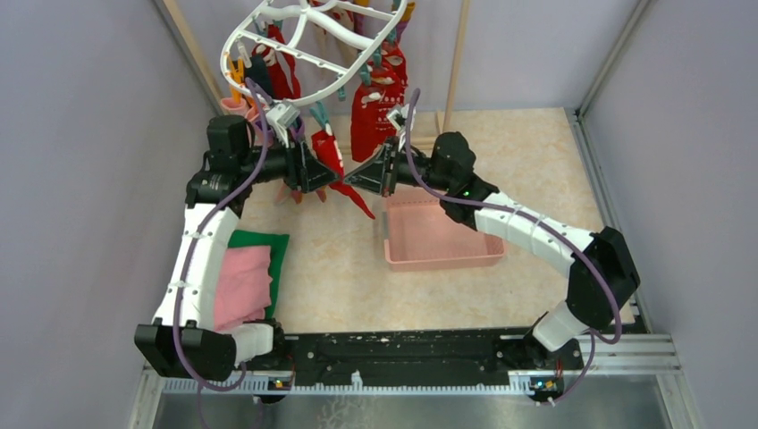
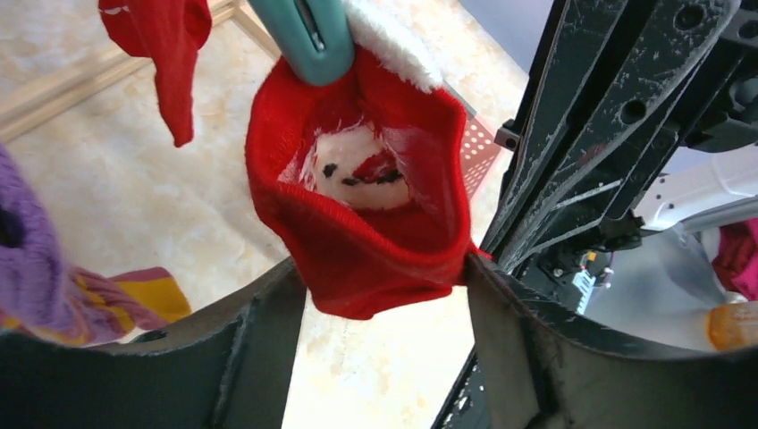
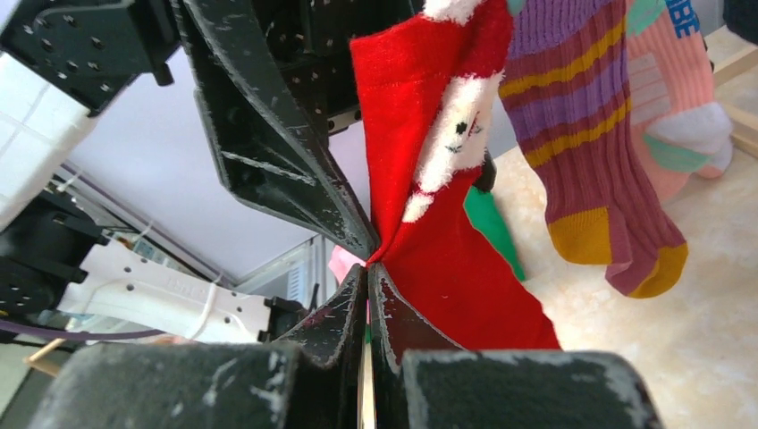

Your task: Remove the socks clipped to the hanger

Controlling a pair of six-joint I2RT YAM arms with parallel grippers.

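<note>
A red Santa sock [image 1: 331, 152] hangs by a teal clip [image 2: 313, 45] from the white hanger [image 1: 313, 58]. My left gripper [image 1: 318, 175] is at this sock; in the left wrist view its fingers stand part open either side of the red cloth, and whether they touch it is unclear. My right gripper [image 1: 354, 179] is shut beside the same sock, its tips [image 3: 362, 286] against or very near the cloth, nothing clearly held. More socks hang behind, red ones [image 1: 375, 107], a purple striped one [image 3: 581, 134] and a pink one [image 3: 670, 125].
A pink bin [image 1: 444, 261] stands on the table below my right arm. Green and pink cloths [image 1: 240, 281] lie at the left. The table's front middle is clear. Wooden poles stand at the back.
</note>
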